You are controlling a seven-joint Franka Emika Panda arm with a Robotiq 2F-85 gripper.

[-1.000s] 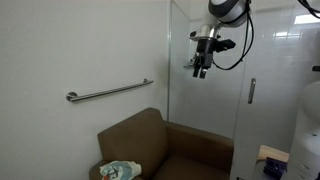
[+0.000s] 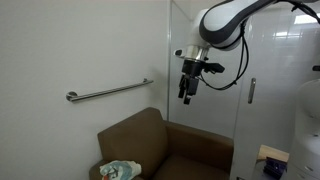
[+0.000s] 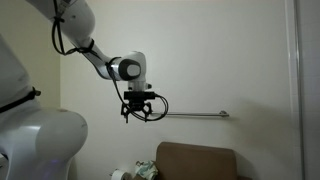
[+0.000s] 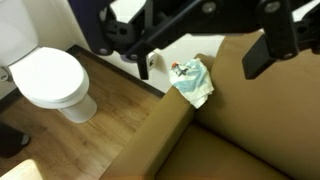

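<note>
A crumpled light cloth (image 4: 194,84) with bluish patches lies on the arm of a brown armchair (image 4: 168,135). In the first exterior view the same cloth (image 2: 120,170) shows at the bottom edge, and the second exterior view has only its top (image 3: 146,169). High above the chair hangs my gripper (image 3: 136,117), well clear of the cloth. Its two dark fingers (image 4: 257,60) stand wide apart in the wrist view, and nothing is between them.
A metal grab bar (image 2: 110,90) runs along the white wall behind the chair. The wrist view shows a white toilet (image 4: 60,78) on a wood floor (image 4: 115,125) left of the chair. A dark blue object (image 2: 273,165) sits at the lower right. Air around the gripper is free.
Over the last second my arm has come left and lower in the first exterior view, with a slight turn of the gripper. Cloth and chair stay where they were.
</note>
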